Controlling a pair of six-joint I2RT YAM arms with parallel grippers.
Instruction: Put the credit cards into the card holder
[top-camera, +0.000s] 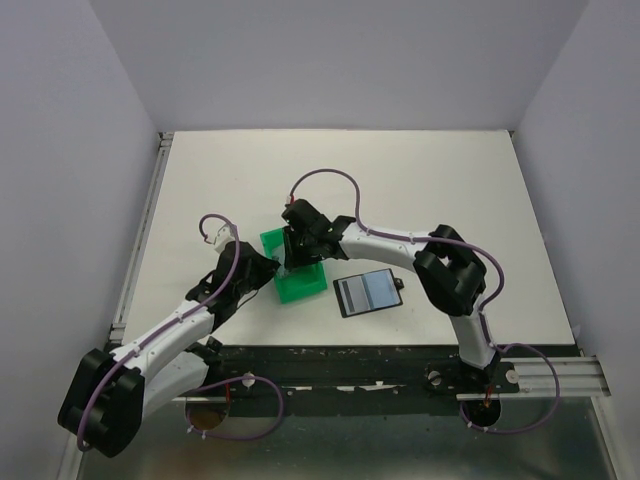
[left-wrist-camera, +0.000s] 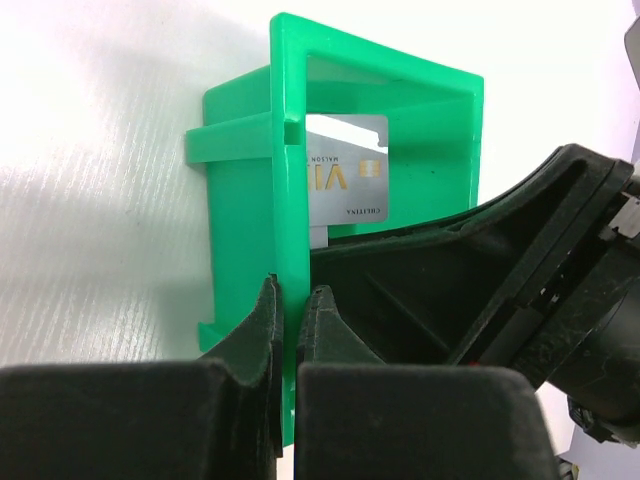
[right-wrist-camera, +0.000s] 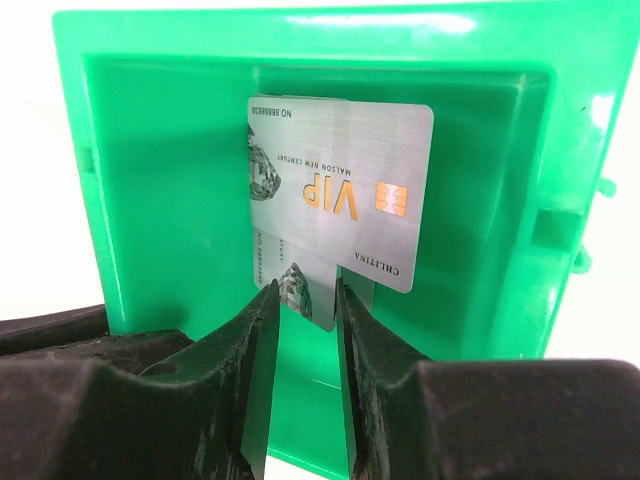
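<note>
My left gripper is shut on the rim of the green box. Inside that box, in the right wrist view, a silver VIP card lies tilted over another silver card; a further card edge shows below. My right gripper reaches into the box with its fingertips parted, above the lower card. Whether the fingers touch that card I cannot tell. In the top view the card holder, dark-edged with grey and blue panels, lies open to the right of the box.
The two arms meet closely over the green box, and my left finger edges into the right wrist view. White table is otherwise free behind and to the right. The dark front edge runs below the card holder.
</note>
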